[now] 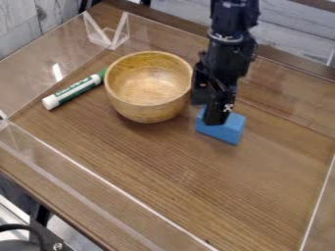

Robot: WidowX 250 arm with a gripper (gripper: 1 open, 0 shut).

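Note:
My black gripper point(216, 106) hangs from the arm at the top centre, low over a blue block point(222, 129) on the wooden table, at or just above its top left. A tan bowl point(147, 74) stands to the left of it. Whether the fingers are apart or closed, and whether they touch the block, is hard to tell.
A white tube with a green cap point(72, 93) lies at the left. A clear plastic object point(102, 29) is at the back left. The front and right of the table point(170, 196) are bare.

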